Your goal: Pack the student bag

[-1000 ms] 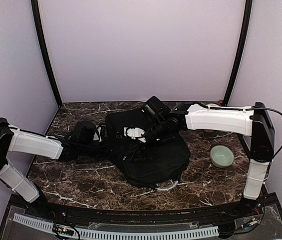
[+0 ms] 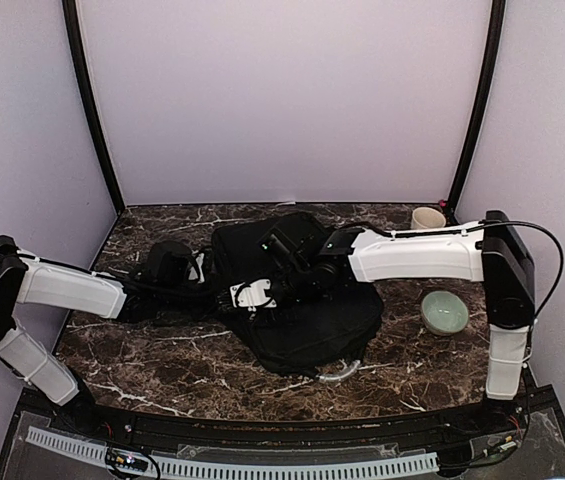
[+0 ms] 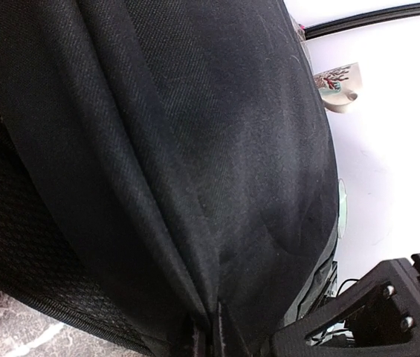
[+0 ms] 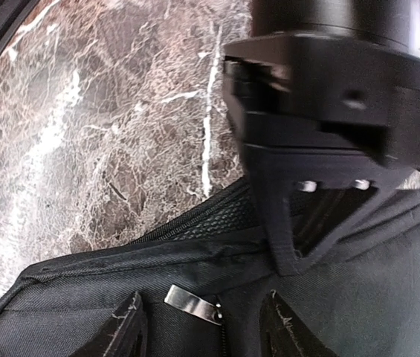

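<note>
A black student bag [image 2: 307, 330] lies on the marbled table, beneath both arms in the top view. At its left edge, my left gripper is shut at the bottom of the left wrist view, with folds of the bag's cloth running in between its fingertips. In the right wrist view, a silver zipper pull [image 4: 193, 304] lies on the bag's seam. My right gripper is part open over it, one finger [image 4: 126, 327] on either side and the pull between them, slightly beyond the tips. Whether they touch it cannot be told.
Close to the right gripper stands the left gripper's black body [image 4: 321, 149]. A pale green bowl [image 2: 444, 312] and a cream cup [image 2: 427, 218] stand to the bag's right. A clear curved handle [image 2: 339, 372] lies at the bag's front edge. Front table is bare.
My right arm has moved left and slightly toward the front, bringing its gripper close to the left one at the bag's edge. The left arm and the bag have stayed nearly still.
</note>
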